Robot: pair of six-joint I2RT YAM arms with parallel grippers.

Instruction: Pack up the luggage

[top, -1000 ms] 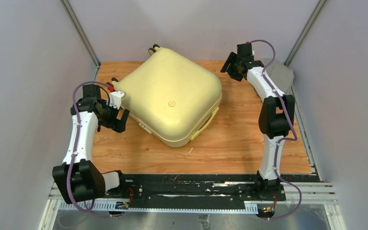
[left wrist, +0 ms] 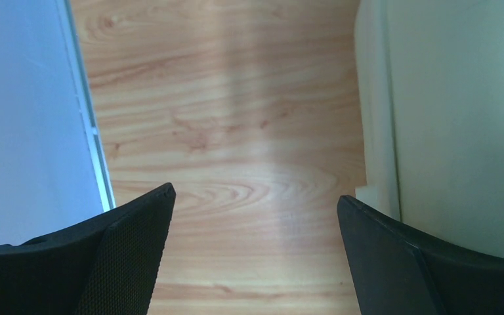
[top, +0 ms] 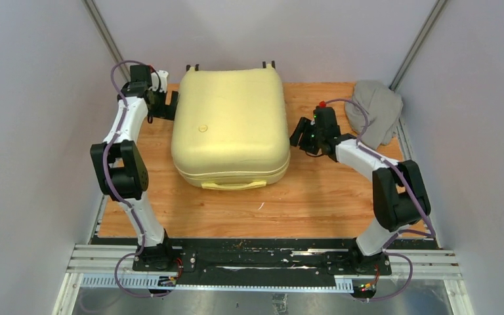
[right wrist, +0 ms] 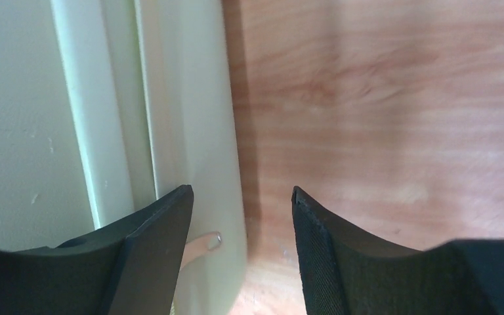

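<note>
A closed yellow suitcase lies flat on the wooden table, nearly square to it, its handle facing the front edge and its wheels at the back. Beside its rear left corner is my left gripper, open. In the left wrist view bare wood shows between the fingers, and the suitcase side stands at the right. My right gripper is open at the suitcase's right side. The right wrist view has the suitcase wall at left, passing behind the left finger; whether they touch I cannot tell.
A folded grey cloth lies at the back right of the table. Bare wood extends in front of the suitcase and to its right. Walls close in the left, right and back.
The suitcase has turned from a slant to nearly straight, staying about where it was. My left gripper has moved toward the back; my right gripper has come toward the front along the suitcase's right side.
</note>
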